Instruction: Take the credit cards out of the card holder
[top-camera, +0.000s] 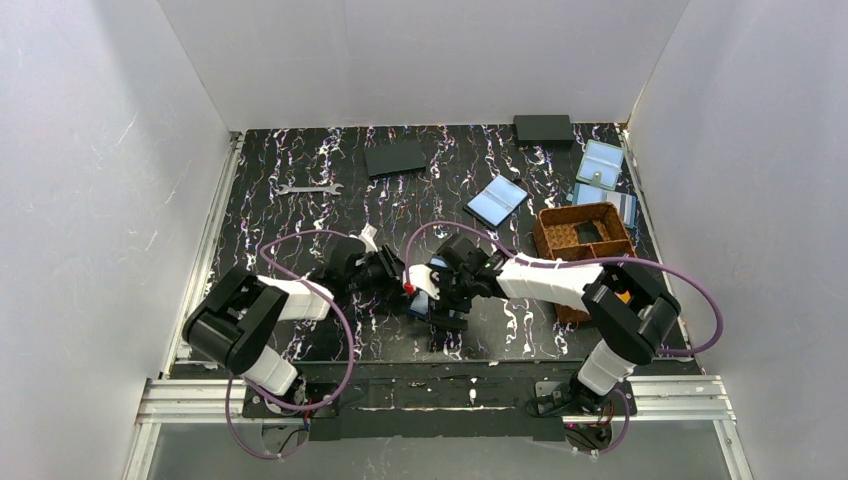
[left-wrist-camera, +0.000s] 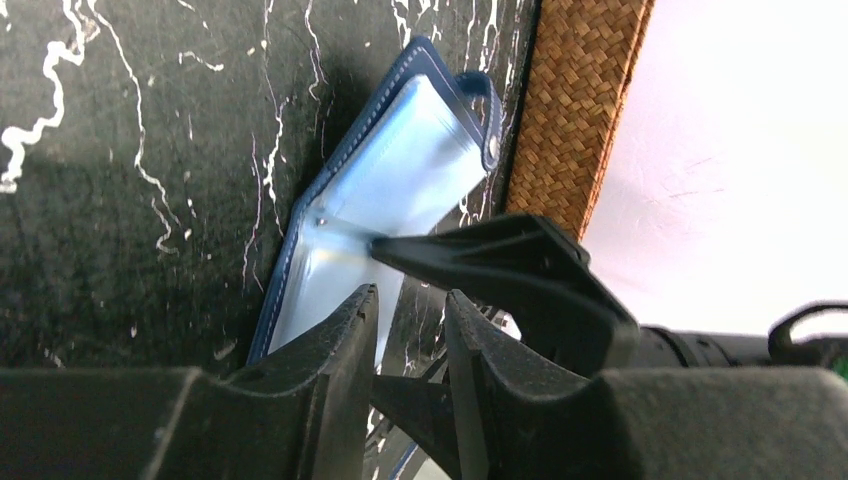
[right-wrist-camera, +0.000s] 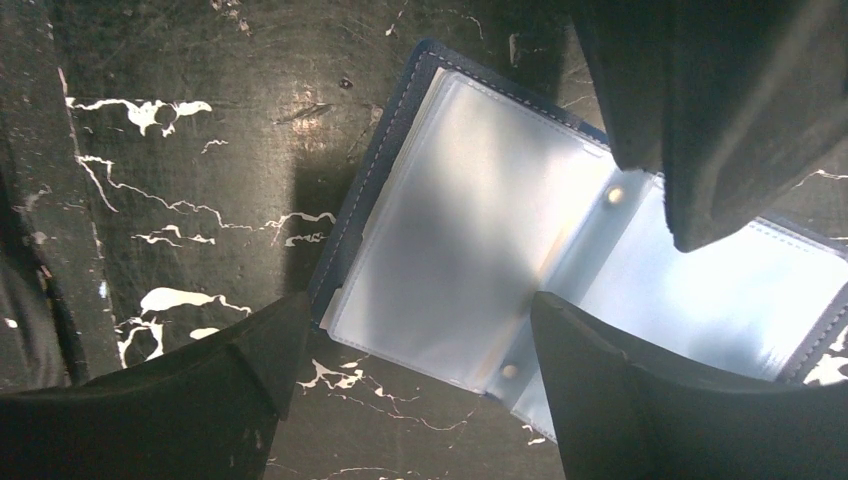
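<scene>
The open card holder (right-wrist-camera: 450, 220), navy with clear plastic sleeves, lies on the black marble table with pale card edges at its outer side. In the top view my right gripper (top-camera: 440, 300) covers much of it. In the right wrist view its open fingers (right-wrist-camera: 420, 325) straddle the near edge of one sleeve. My left gripper (top-camera: 395, 270) is beside the holder on the left; in the left wrist view its fingertips (left-wrist-camera: 410, 298) stand a little apart, nothing visible between them, with the right gripper reaching over the holder beyond.
A brown woven box (top-camera: 560, 235) stands at the right. Other card holders (top-camera: 495, 200) lie behind and at the back right. Two dark slabs (top-camera: 395, 158) and a wrench (top-camera: 310, 189) are at the back; the left side is fairly clear.
</scene>
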